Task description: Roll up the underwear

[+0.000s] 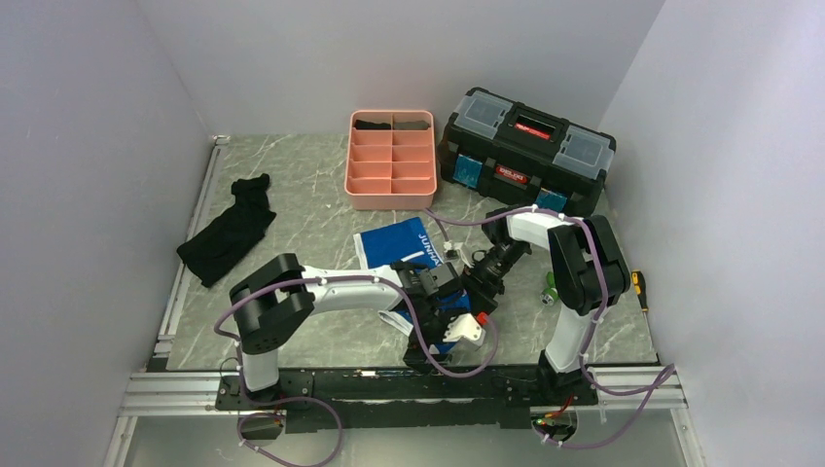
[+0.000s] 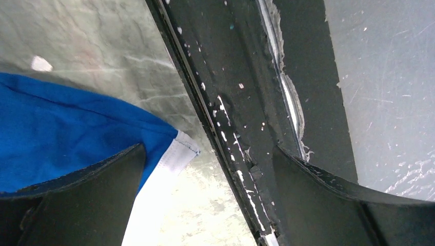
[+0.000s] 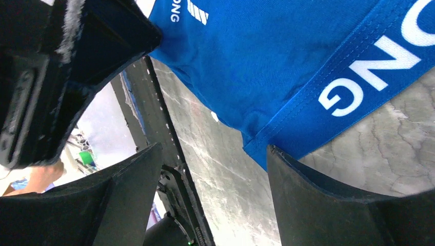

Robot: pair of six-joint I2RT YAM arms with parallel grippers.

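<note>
The blue underwear (image 1: 397, 243), with white lettering along its waistband, lies on the table, partly covered by both arms. My left gripper is open over the table's front edge, with a blue corner and pale hem (image 2: 176, 151) beside its left finger. Nothing is held there. My right gripper stands part open at the right side of the cloth. One end of the lettered waistband (image 3: 338, 102) reaches its right fingertip, and bare table shows through most of the gap. The left gripper's dark body fills the upper left of the right wrist view.
A pink divided box (image 1: 392, 201) stands at the back, dark cloths in its rear compartments. Right of it is a black toolbox (image 1: 525, 146). Black cloth (image 1: 229, 232) lies at left; a green item (image 1: 550, 289) and a screwdriver (image 1: 639, 290) lie at right.
</note>
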